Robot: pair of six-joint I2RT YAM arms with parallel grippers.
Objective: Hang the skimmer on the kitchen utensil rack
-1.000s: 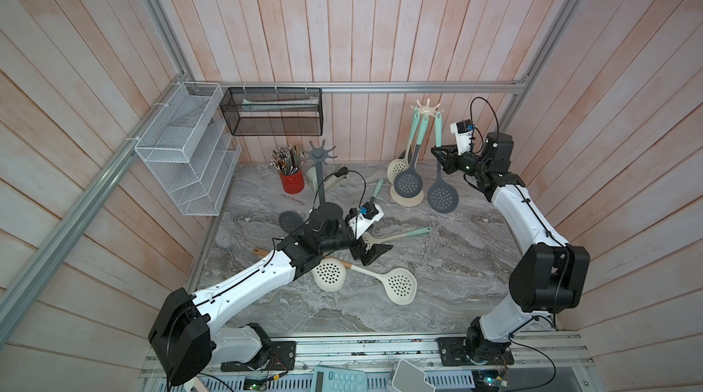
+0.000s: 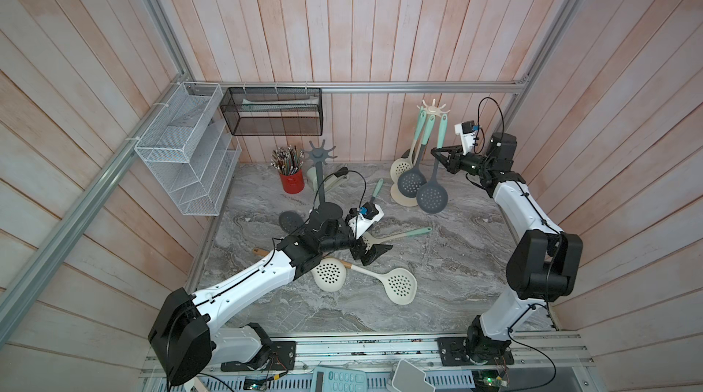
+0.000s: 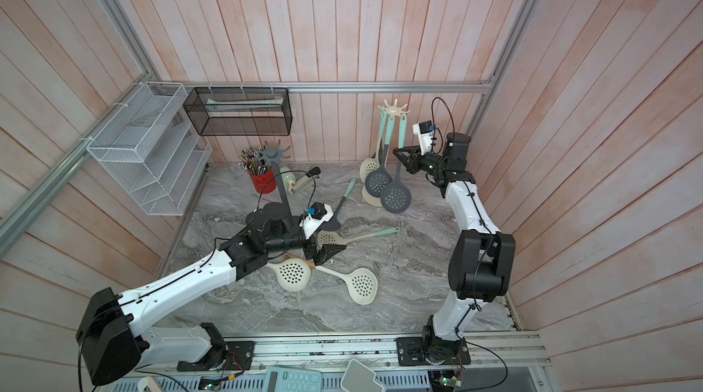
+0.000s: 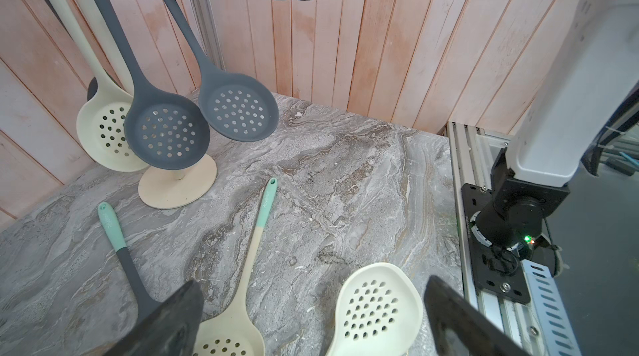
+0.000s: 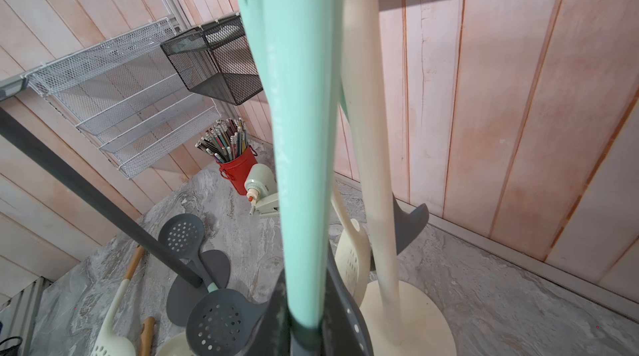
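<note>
My right gripper [image 2: 438, 152] is shut on a skimmer with a mint handle [image 5: 303, 143] and a dark grey perforated head [image 2: 432, 197], held upright. The handle's top stands close to the right-hand hooks of the cream utensil rack [image 2: 433, 107]; whether it sits on a hook, I cannot tell. Another grey skimmer [image 2: 411, 184] and a cream one [image 2: 400, 167] hang from that rack, left of the held one, above its round base [image 4: 178, 186]. Over the lying utensils, my left gripper is open with nothing between its fingers.
A cream skimmer with mint handle [image 4: 247, 266] and another cream skimmer [image 2: 400, 285] lie on the counter. A dark grey rack [image 2: 320, 154], red cup [image 2: 293, 183], black basket [image 2: 271, 130] and white shelf [image 2: 184, 154] stand or hang left. The counter's right front is clear.
The held skimmer's head has swung left. The cream rack's top and its hanging skimmers have shifted slightly right, and my right gripper has moved a little. My left arm is still.
</note>
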